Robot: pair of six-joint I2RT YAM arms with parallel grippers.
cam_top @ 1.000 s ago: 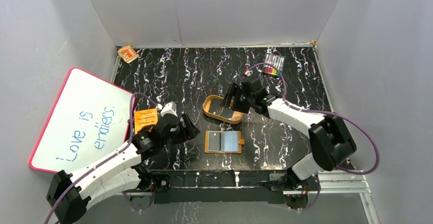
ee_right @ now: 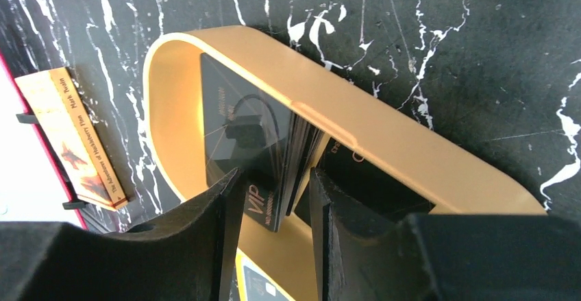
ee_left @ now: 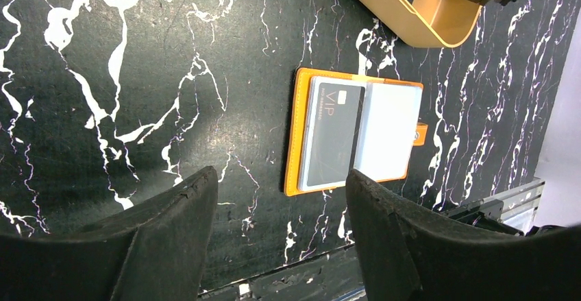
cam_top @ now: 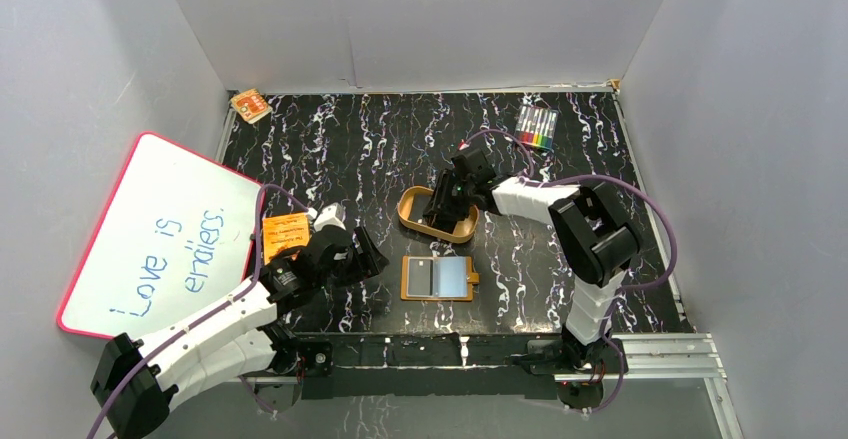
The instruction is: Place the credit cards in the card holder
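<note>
Dark cards (ee_right: 240, 143), one marked VIP, lean in a tan oval tray (cam_top: 408, 205). My right gripper is down at the tray, fingers part open beside the edges of the stacked cards; whether they touch is unclear. The orange card holder (ee_left: 298, 129) lies open below the tray, with a grey VIP card (ee_left: 332, 133) in its left side and a pale sleeve on the right. My left gripper stands open at left of the holder, nothing between its fingers.
A whiteboard (cam_top: 170, 239) and an orange book (cam_top: 285, 227) lie at the left, a pen set (cam_top: 536, 125) at the back right, a small orange item (cam_top: 251, 105) at the back left. The marble table is clear around the holder.
My right arm has moved leftward and inward, bringing its gripper down into the tray among the cards. The left arm and the holder look unchanged.
</note>
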